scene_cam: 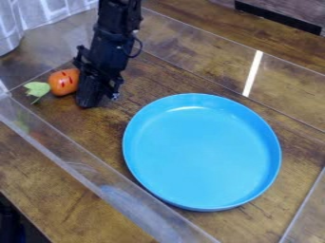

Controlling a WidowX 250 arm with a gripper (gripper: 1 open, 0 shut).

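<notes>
My black gripper (94, 87) is low over the wooden table at the left, shut, its fingertips down beside an orange carrot-like toy (63, 83) with a pale green leafy top (36, 90). The toy lies to the left of the fingers; whether they touch it I cannot tell. Nothing shows between the fingers.
A large blue plate (200, 150) lies on the right half of the table. Clear plastic walls run along the front left and the right. A white object (13, 24) stands at the top left. The table behind the plate is clear.
</notes>
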